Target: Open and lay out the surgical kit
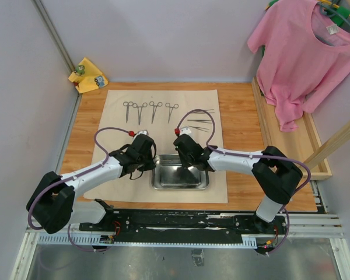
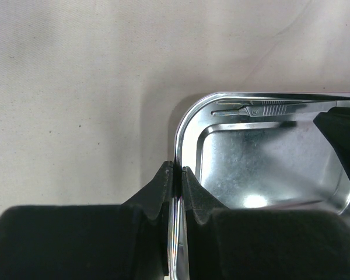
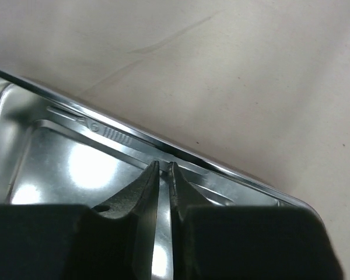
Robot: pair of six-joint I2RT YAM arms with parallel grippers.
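A steel tray (image 1: 179, 181) lies on the cream cloth (image 1: 114, 186). My left gripper is shut on the tray's left rim. My right gripper is inside the tray by its far side, fingertips nearly together at a slim scalpel handle (image 3: 108, 131) lying along that edge; whether it grips an instrument is unclear. Several ring-handled instruments (image 1: 154, 108) lie in a row at the back of the cloth, with several thin straight instruments (image 1: 198, 121) to their right.
A pink shirt (image 1: 303, 58) hangs at the right above a wooden frame (image 1: 312, 151). A yellow cloth (image 1: 90, 76) lies at the back left. Bare cloth lies between tray and instrument rows.
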